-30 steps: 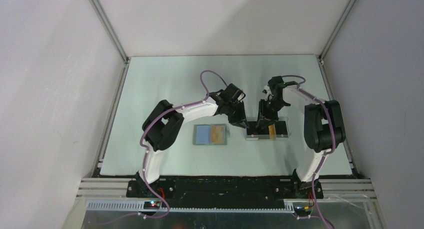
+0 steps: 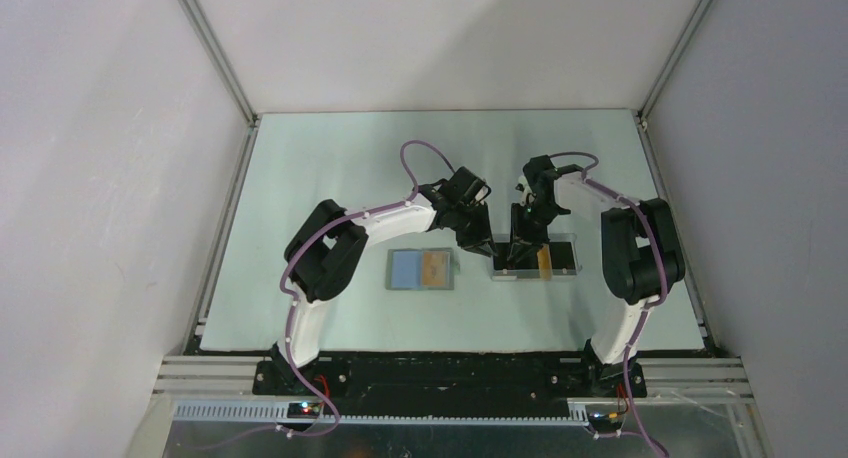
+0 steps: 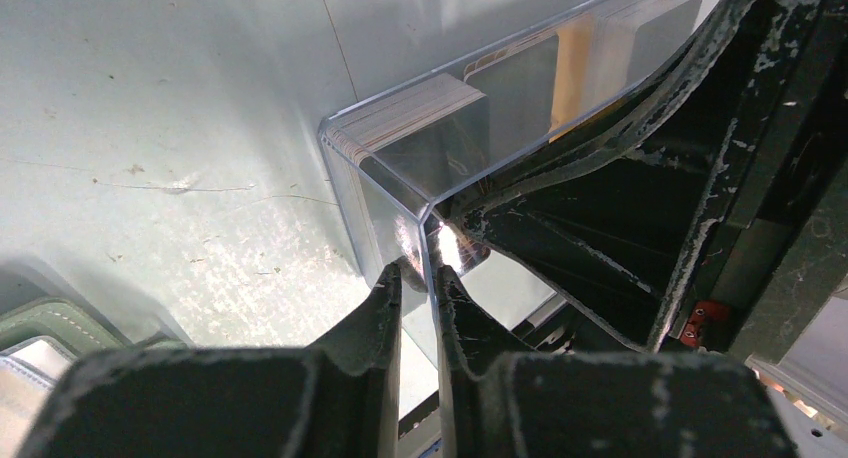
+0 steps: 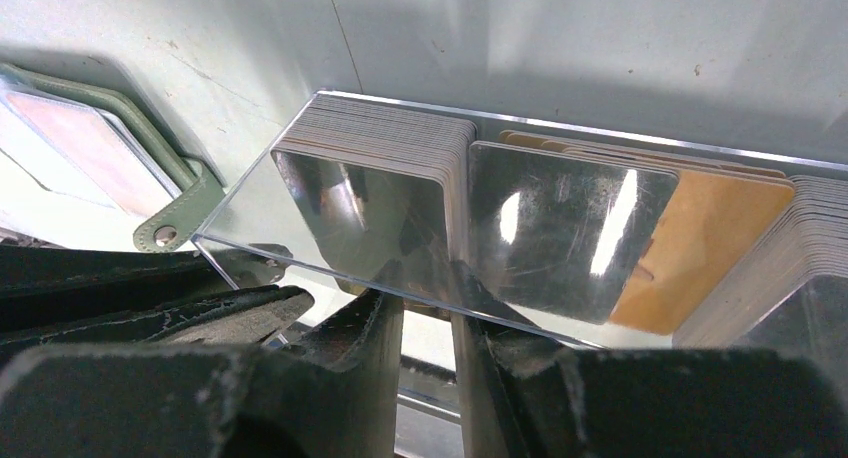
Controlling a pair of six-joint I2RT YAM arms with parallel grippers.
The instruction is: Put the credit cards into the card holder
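A clear box (image 2: 568, 275) holds rows of credit cards: a dark silvery stack (image 4: 370, 213), another dark card (image 4: 560, 228) and a tan card (image 4: 705, 243). My left gripper is shut on the box's clear wall at its left end. Over the box's left part, my right gripper is part open, its fingers at the box's near edge by the dark stack. No card shows clearly between them. To the left of the box lies an open green card holder (image 2: 420, 287), with a blue side and a tan side.
The left gripper's dark finger stands close beside the right one at the box's left end. More dark cards (image 4: 810, 308) fill the box's right end. The white table (image 2: 300, 168) is clear behind and in front.
My right gripper has shifted a little to the left and toward the front over the box. The left arm, the box and the card holder have not moved.
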